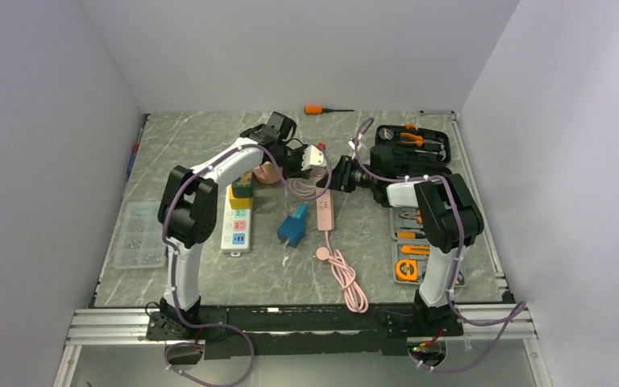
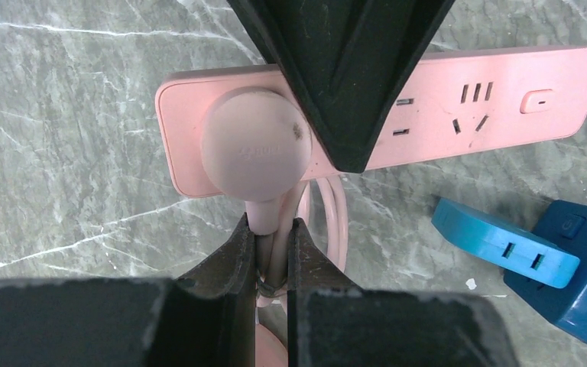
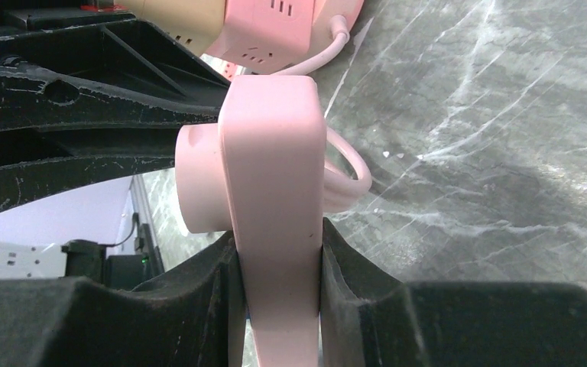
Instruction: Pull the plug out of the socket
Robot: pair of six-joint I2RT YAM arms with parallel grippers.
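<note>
A long pink power strip (image 2: pixel 497 95) is held up off the marble table by my right gripper, with a round pink plug (image 2: pixel 256 145) against the socket at its far end. Below the plug, my left gripper is shut on the plug's cord end. My right gripper is shut across the strip's body, close to the plug; one of its black fingers (image 2: pixel 344 84) crosses the strip in the left wrist view. From the right wrist side, the plug (image 3: pixel 201 180) still sits flush at the strip's face, with no gap showing. Prongs are hidden.
A blue adapter (image 1: pixel 292 231) lies just left of the strip. Further left stands a white power strip (image 1: pixel 236 230) with yellow and green blocks. Coiled pink cord (image 1: pixel 345 278) runs toward the front edge. An open toolbox (image 1: pixel 411 145) takes up the right side.
</note>
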